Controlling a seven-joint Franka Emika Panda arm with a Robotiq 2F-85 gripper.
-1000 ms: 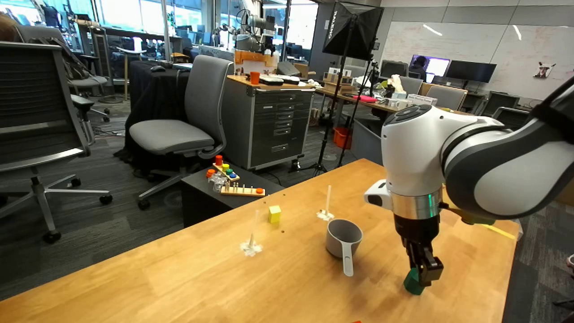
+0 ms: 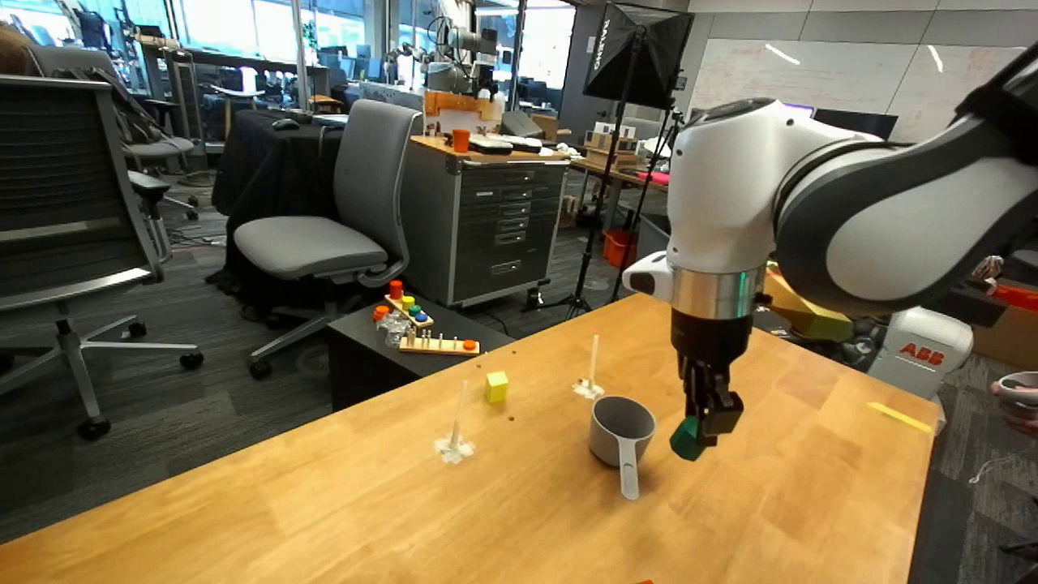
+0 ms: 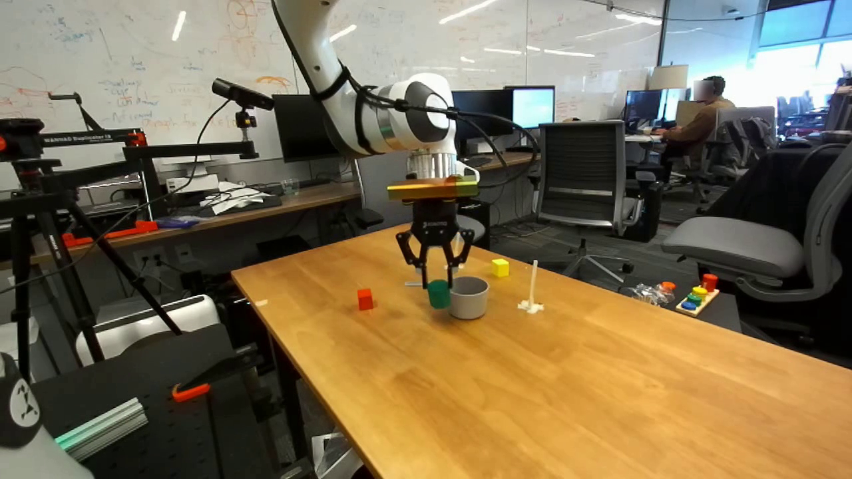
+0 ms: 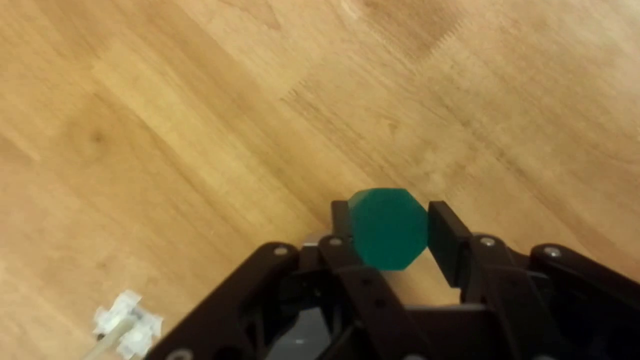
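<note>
Between the fingertips of my gripper is a green block with an octagonal face [image 4: 390,231], and the fingers are shut on it. In exterior view 1 the green block [image 2: 687,439] hangs in the air to the right of a grey cup with a handle [image 2: 623,432]. Exterior view 2 shows the green block [image 3: 439,294] just left of the grey cup [image 3: 469,299], partly overlapping it in the picture. The cup stands upright on the wooden table; its inside bottom is hidden. In the wrist view a grey piece [image 4: 300,336] shows behind my fingers.
A yellow cube [image 2: 497,386] lies beyond the cup. Two thin upright pegs [image 2: 594,360] are fixed to the table with white patches. A red cube [image 3: 365,299] sits on the table's other side. The table [image 3: 559,383] is otherwise largely bare.
My gripper, holding the green block, has risen from near the table and moved left in exterior view 1, closer to the grey cup. The cup has not moved.
</note>
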